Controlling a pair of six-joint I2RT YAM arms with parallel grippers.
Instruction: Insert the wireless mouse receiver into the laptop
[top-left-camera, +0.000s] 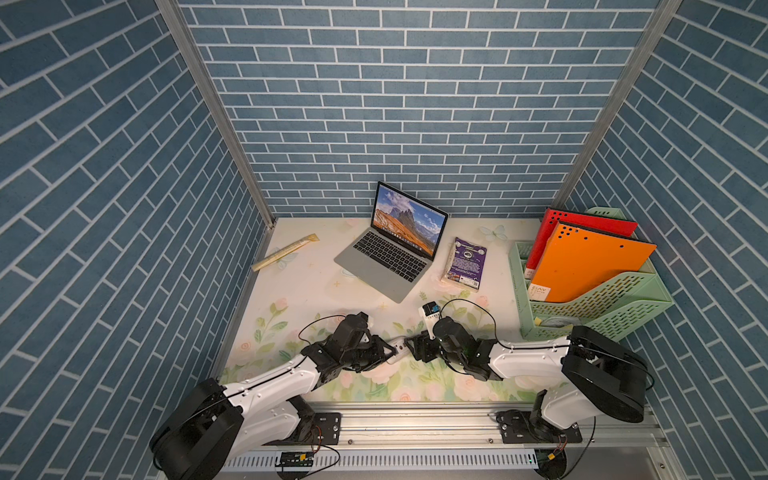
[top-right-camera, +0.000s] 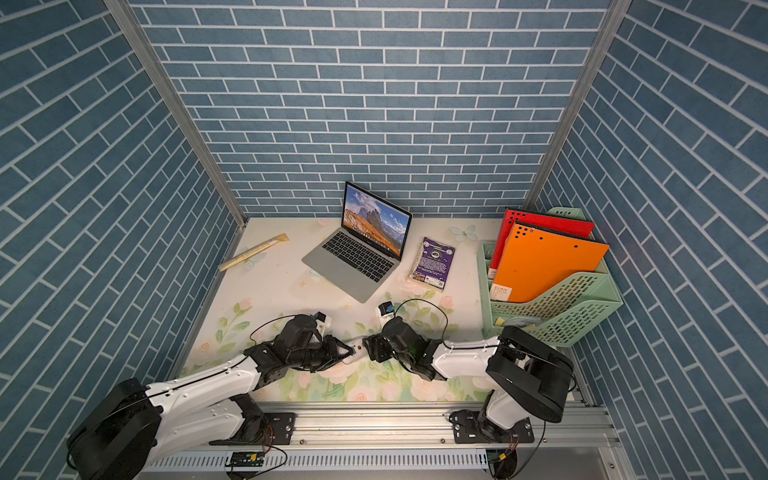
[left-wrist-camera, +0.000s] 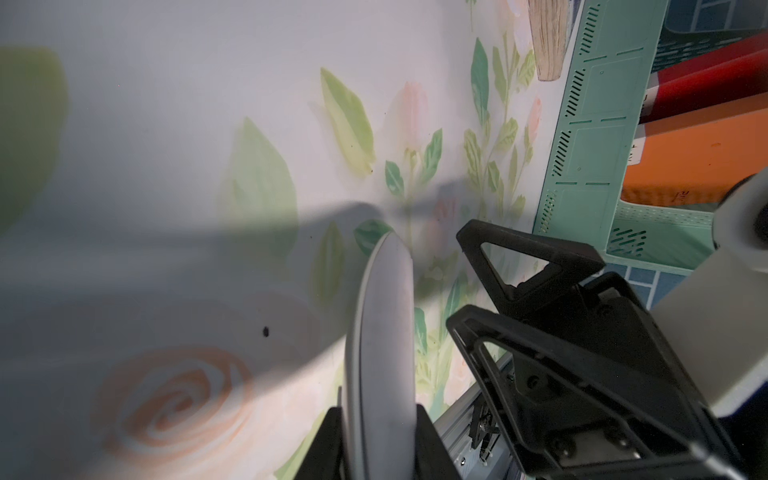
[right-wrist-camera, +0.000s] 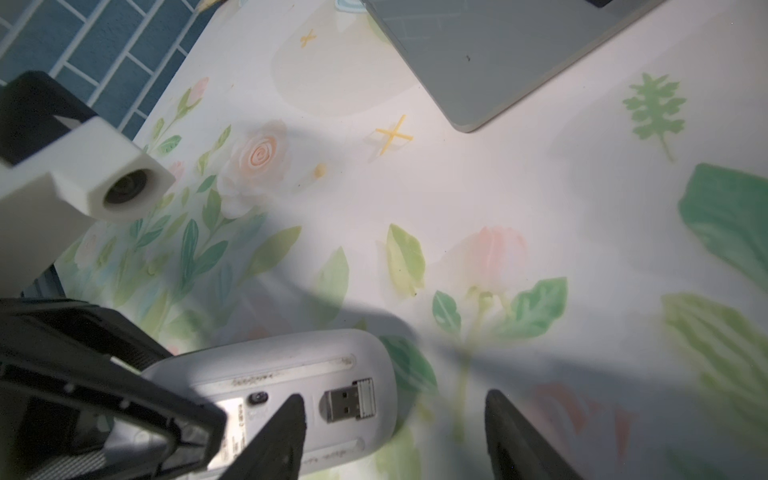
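Note:
A white mouse (top-left-camera: 397, 349) is held low over the table in my left gripper, shut on it. The right wrist view shows its underside, with the small USB receiver (right-wrist-camera: 349, 401) seated in its slot. My right gripper is part open at the mouse's right end, with the receiver end visible between its fingertips. The open silver laptop (top-left-camera: 382, 269) stands farther back at the middle of the table, its keyboard facing front.
A purple packet (top-left-camera: 465, 262) lies right of the laptop. A green file holder (top-left-camera: 624, 312) with red and orange folders stands at the right. A thin beige strip (top-left-camera: 285, 251) lies at the left.

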